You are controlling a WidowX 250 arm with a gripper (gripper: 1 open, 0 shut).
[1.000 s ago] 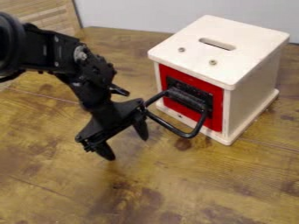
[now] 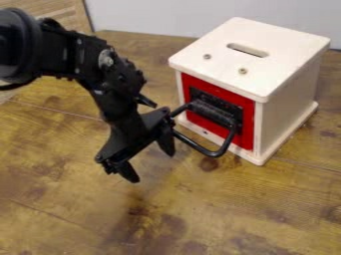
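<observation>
My black gripper [image 2: 147,159] hangs low over the wooden floor, just left of a white box [image 2: 282,110], its fingers open and angled downward with nothing seen between them. The box has a red front panel [image 2: 200,90] with a black fitting and a black tubular handle [image 2: 213,149] that sticks out toward my gripper. Its end lies close to my upper finger; whether they touch I cannot tell.
Bare wooden surface [image 2: 160,219] fills the foreground and the left. A light wooden board [image 2: 54,12] stands at the back left, with a pale wall behind the box.
My arm and gripper have shifted very slightly; the box and its handle look unchanged.
</observation>
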